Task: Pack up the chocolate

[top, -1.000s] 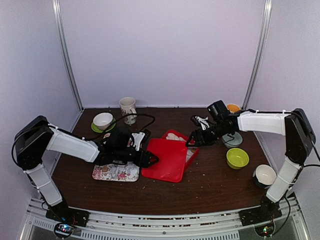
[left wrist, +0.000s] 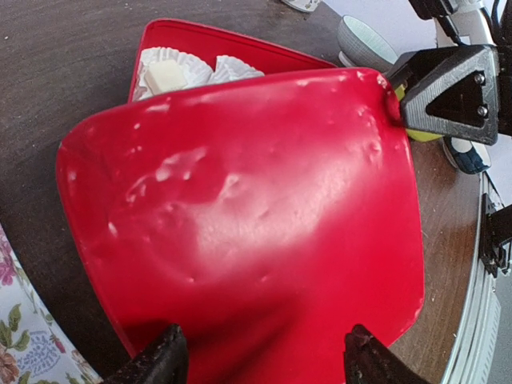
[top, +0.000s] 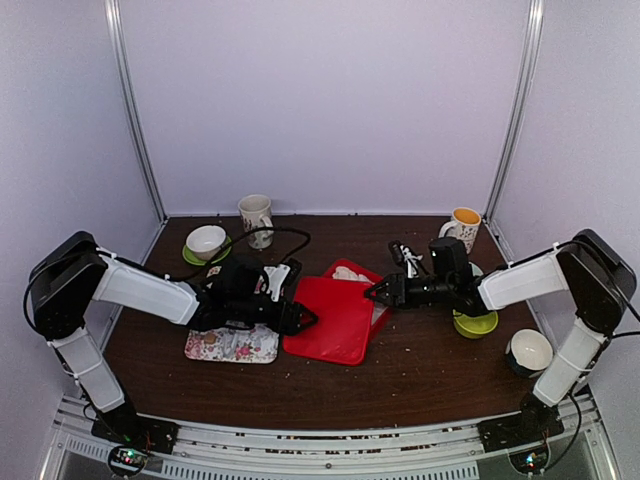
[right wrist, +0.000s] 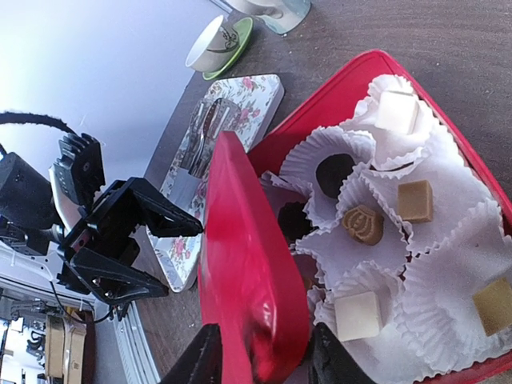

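Observation:
A red lid (top: pixel 326 320) lies slanted over part of a red box (right wrist: pixel 452 144), whose white paper cups hold white, brown and dark chocolates (right wrist: pixel 414 200). My left gripper (top: pixel 305 318) is open at the lid's left; in the left wrist view its fingertips are over the lid's near part. My right gripper (top: pixel 375 292) is at the lid's far right corner. In the right wrist view its fingertips straddle the lid's edge; whether they grip it is unclear.
A floral tray (top: pixel 230 345) lies left. A white bowl (top: pixel 206 240) and mug (top: pixel 255 215) stand back left; a mug (top: pixel 463 225), yellow bowl (top: pixel 475 325) and dark bowl (top: pixel 529 352) stand right. The front table is clear.
My right gripper has moved slightly left and toward the front, onto the lid's corner, with its arm lowered. The left arm and the lid look unmoved.

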